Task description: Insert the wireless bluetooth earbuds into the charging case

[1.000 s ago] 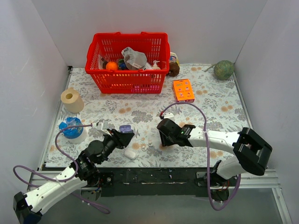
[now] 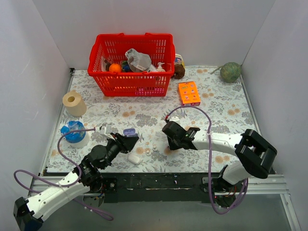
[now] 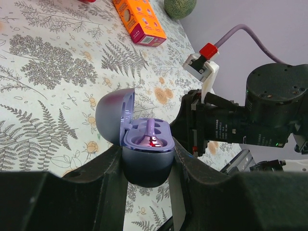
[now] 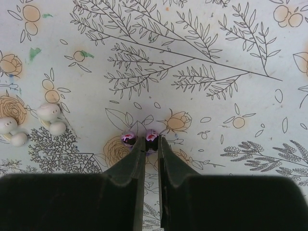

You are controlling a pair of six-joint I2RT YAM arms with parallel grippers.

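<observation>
A small purple charging case [image 3: 150, 132] with its lid raised is held in my left gripper, whose fingers are shut on its body. A shiny purple-pink shape shows inside the case; whether it is an earbud I cannot tell. In the top view the case [image 2: 129, 132] is above the table's front left. My right gripper points down to the right of the case, shut on a glossy purple earbud [image 4: 129, 138]. The fingertips partly cover that earbud. White earbuds [image 4: 48, 111] lie on the patterned cloth to the left in the right wrist view.
A white case [image 2: 134, 159] lies near the front edge. At the back stand a red basket [image 2: 130, 86] and an orange box [image 2: 189, 93]. A paper roll [image 2: 74, 103] and a blue bag [image 2: 74, 132] are on the left. The cloth between basket and grippers is clear.
My right arm has shifted slightly, its gripper a few pixels to the right and its elbow a little left. The left arm and the case stay in place.
</observation>
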